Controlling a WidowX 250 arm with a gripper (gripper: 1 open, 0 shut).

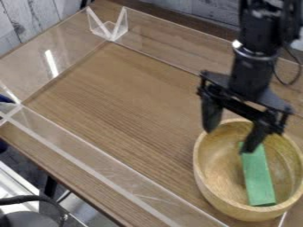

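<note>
My black gripper (pixel 245 113) hangs over the back part of a beige bowl (pixel 217 181) at the right of the camera view, its dark fingers spread open and pointing down. A green rectangular block (pixel 257 177) lies inside the bowl, toward its right side, just below the gripper. The fingers partly hide the back rim of the bowl, and I cannot tell whether they touch it.
The wooden table (pixel 106 106) is mostly clear on the left and middle. A small clear plastic object (pixel 109 25) stands at the back left. Dark cables or parts show at the lower left corner.
</note>
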